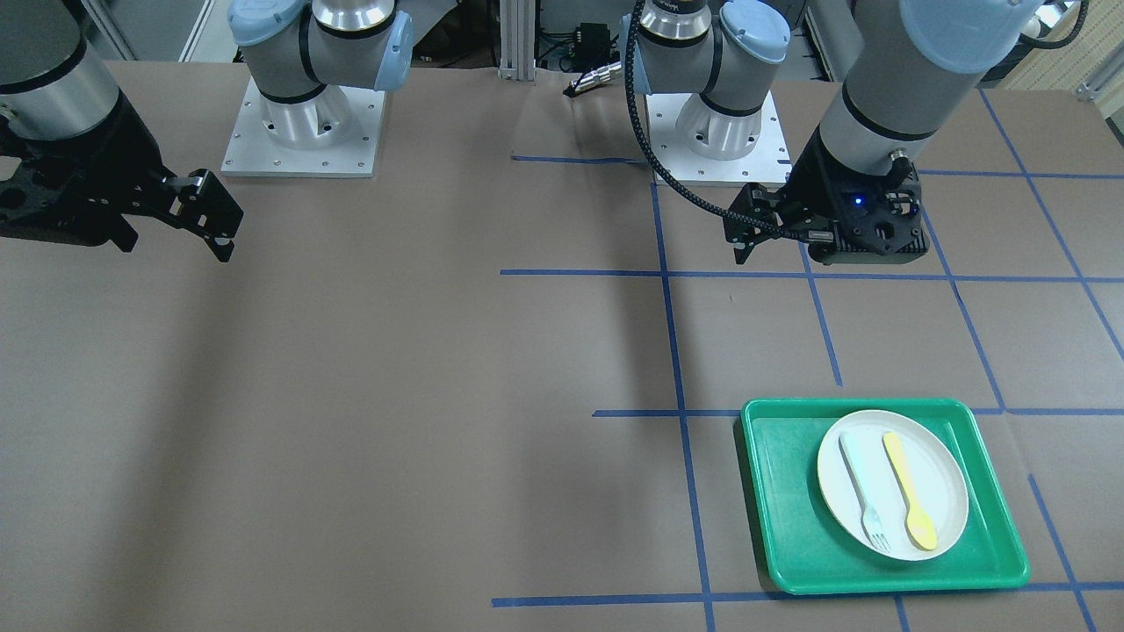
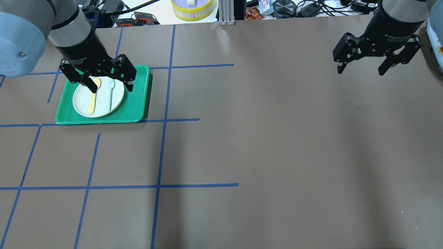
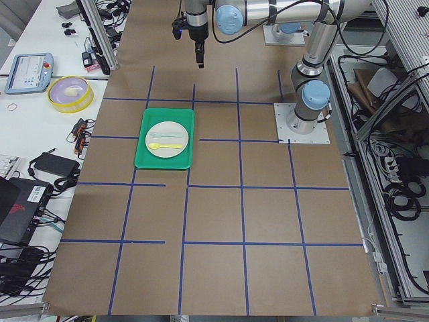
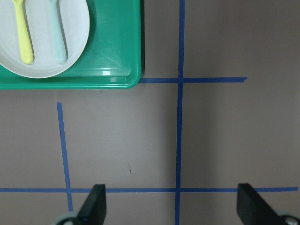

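Observation:
A green tray (image 1: 780, 495) holds a white plate (image 1: 948, 506) with a yellow spoon (image 1: 901, 469) and a pale blue fork (image 1: 859, 479) lying side by side on it. In the left wrist view the tray (image 4: 112, 47) fills the upper left. My gripper hangs above the table, back from the tray toward the arm's base, its fingers wide open with nothing between them, over bare table marked with blue tape.
A second arm (image 2: 378, 49) with a black gripper stands apart on the other side. Most of the table (image 2: 290, 145) is clear. A side bench (image 3: 27, 121) with devices and cables runs along one edge.

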